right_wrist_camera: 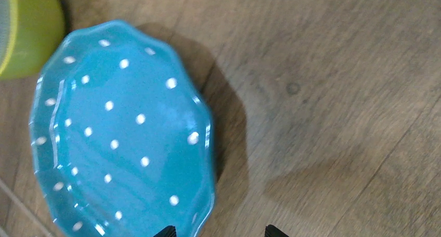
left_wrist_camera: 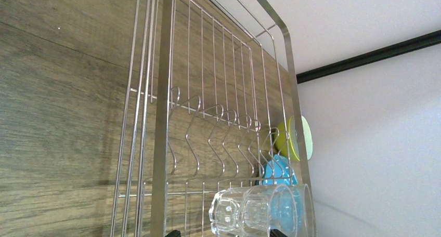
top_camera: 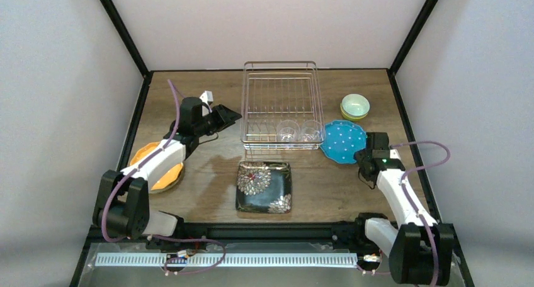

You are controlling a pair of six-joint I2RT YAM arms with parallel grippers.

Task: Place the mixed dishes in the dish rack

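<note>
The wire dish rack (top_camera: 280, 92) sits at the back centre, holding two clear glasses (top_camera: 288, 131) near its front. My left gripper (top_camera: 234, 116) stands open beside the rack's left side; its fingertips barely show in the left wrist view. My right gripper (top_camera: 360, 158) is open over the right edge of a blue dotted plate (right_wrist_camera: 122, 133), which lies right of the rack. Behind that plate are stacked bowls (top_camera: 354, 104), mint and yellow-green. An orange plate (top_camera: 165, 174) lies at far left, partly behind the left arm. A dark floral square dish (top_camera: 264, 192) lies in front of the rack.
Bare wood (right_wrist_camera: 338, 81) shows right of the blue plate and between the square dish and each side. Walls with black frame edges enclose the table.
</note>
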